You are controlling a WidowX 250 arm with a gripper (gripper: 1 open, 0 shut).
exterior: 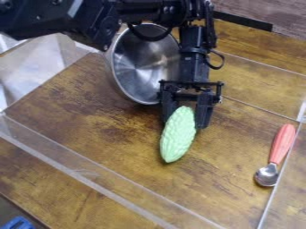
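The black gripper (189,107) reaches down over the wooden surface, right at the upper end of a pale green, bumpy, elongated vegetable (178,138). The vegetable hangs or lies toward the viewer from between the finger area; whether the fingers are closed on it is hard to make out. Behind and left of the gripper a steel bowl (136,72) is tipped on its side, its upper part hidden by the arm.
An ice cream scoop with a red handle (282,143) lies at the right. Clear plastic edges (107,192) border the wooden board (84,116), whose left part is free. A blue object (17,224) sits at the bottom left corner.
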